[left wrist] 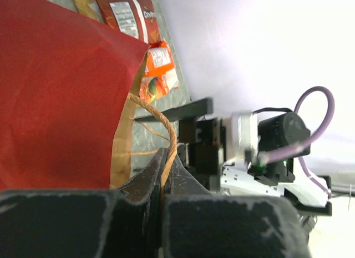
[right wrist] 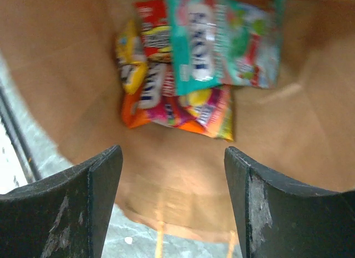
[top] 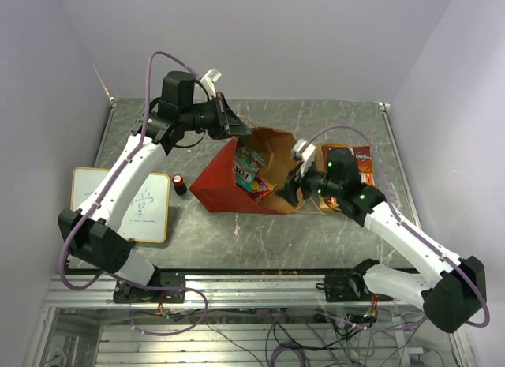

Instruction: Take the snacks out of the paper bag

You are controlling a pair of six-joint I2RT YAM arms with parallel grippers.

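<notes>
A red-brown paper bag (top: 217, 191) lies open on its side. My left gripper (top: 237, 129) is shut on its rope handle (left wrist: 168, 130). Inside are a teal snack packet (right wrist: 227, 41) and red-orange packets (right wrist: 177, 114). My right gripper (top: 295, 185) hangs open at the bag's mouth; in the right wrist view its two fingers frame the bag's interior, nothing between them.
Snack packets (top: 357, 162) lie on a tan mat right of the bag. A whiteboard (top: 150, 217) and a small red-capped jar (top: 179, 185) are on the left.
</notes>
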